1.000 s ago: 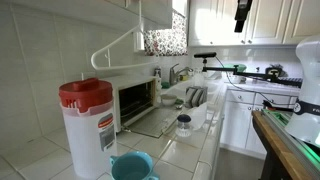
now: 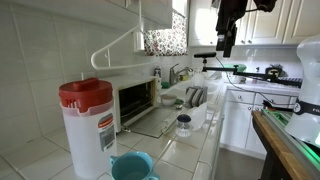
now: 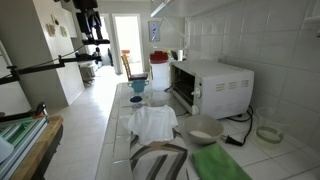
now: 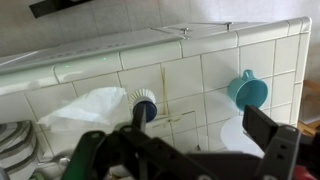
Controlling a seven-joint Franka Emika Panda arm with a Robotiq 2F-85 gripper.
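My gripper is open above the counter's front edge, and no object shows between its dark fingers. In exterior view 1 the gripper [image 2: 229, 42] hangs high at the upper right, well clear of the counter. On the tiles stands a teal mug [image 4: 248, 91], also at the bottom of exterior view 1. A small brush with a dark blue top [image 4: 145, 104] sits between the mug and a crumpled white cloth [image 4: 88, 106]. A white canister with a red lid [image 2: 91, 135] stands upright near the mug.
A white toaster oven [image 3: 213, 88] stands along the wall. Near it are a bowl [image 3: 203, 129], a green cloth [image 3: 217, 163], a clear container [image 3: 271, 132] and a striped towel [image 3: 158, 161]. Open floor [image 3: 88, 140] lies beside the counter.
In exterior view 1 the gripper has come lower and slightly left, with more of it in view. The counter objects appear unmoved.
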